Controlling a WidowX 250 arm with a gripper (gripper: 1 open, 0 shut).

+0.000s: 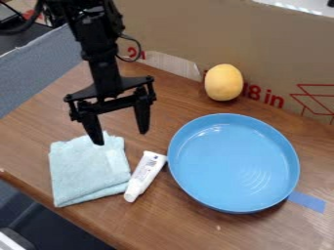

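My black gripper (119, 131) hangs open over the back edge of a folded light blue cloth (88, 174), its two fingers apart with nothing between them. A white tube (145, 177) lies just right of the cloth. A blue plate (235, 162) rests further right on the wooden table, and a yellow egg-shaped object (224, 82) stands behind the plate.
A cardboard panel (248, 44) runs along the back of the table (170, 225). Bare wood shows at the left behind the cloth and along the front. A strip of blue tape (307, 201) is at the right.
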